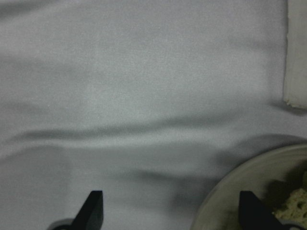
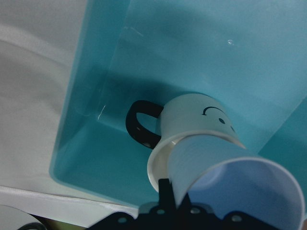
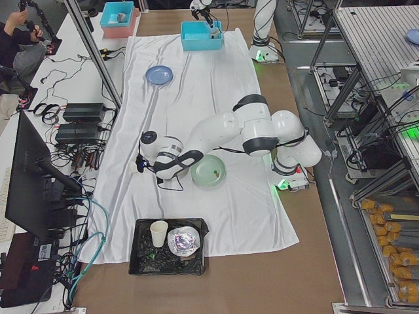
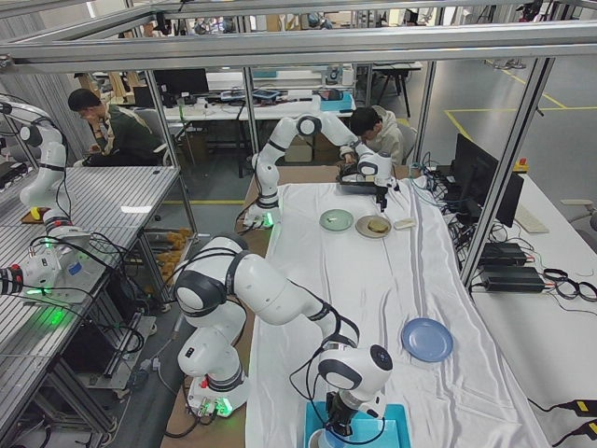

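My left gripper stands open over the white cloth, beside a tan plate [image 4: 372, 227] holding a yellowish crumbly piece [image 1: 295, 206]; a pale flat strip [image 1: 297, 57] lies nearby. My right gripper is shut on a light blue cup [image 2: 216, 172] above a cyan bin [image 2: 86, 96]. Inside the bin a white mug [image 2: 187, 115] with a black handle lies under the cup.
A green plate [image 3: 208, 171] and a blue plate [image 3: 159, 74] lie on the cloth. A black tray [image 3: 141, 261] at the near edge holds a white cup [image 3: 158, 233] and a foil-covered item [image 3: 183, 241].
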